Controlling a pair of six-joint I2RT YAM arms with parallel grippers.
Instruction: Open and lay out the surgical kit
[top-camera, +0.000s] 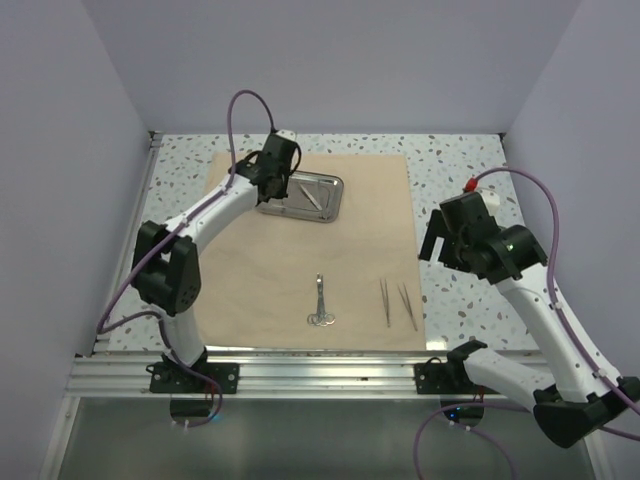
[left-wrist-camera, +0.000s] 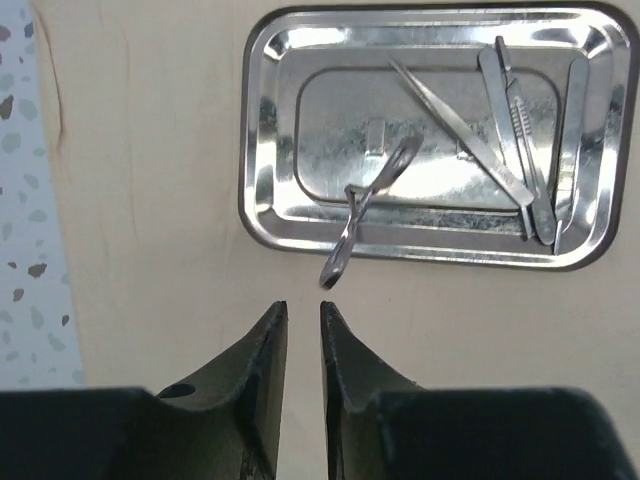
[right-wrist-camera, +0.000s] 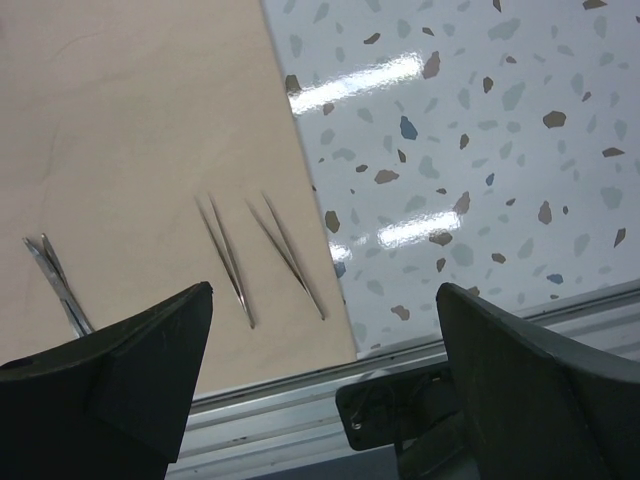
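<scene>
A shiny metal tray (left-wrist-camera: 440, 250) lies on the tan cloth, seen in the left wrist view. Several slim instruments rest at its right side, among them a scalpel handle (left-wrist-camera: 572, 120) and tweezers (left-wrist-camera: 470, 140). A bent metal clamp-like tool (left-wrist-camera: 370, 200) leans over the tray's near rim. Just short of that rim, my left gripper is partly open, with nothing between its fingers. My right gripper (top-camera: 440, 248) hangs wide open over the terrazzo to the right of the cloth, empty. Laid out on the cloth are scissors (top-camera: 320, 303) and two tweezers (right-wrist-camera: 228, 260).
The tan cloth (top-camera: 270, 270) has bare room in its middle and at the lower left. Speckled terrazzo (top-camera: 480, 320) borders it, and a metal rail (top-camera: 320, 365) runs along the front.
</scene>
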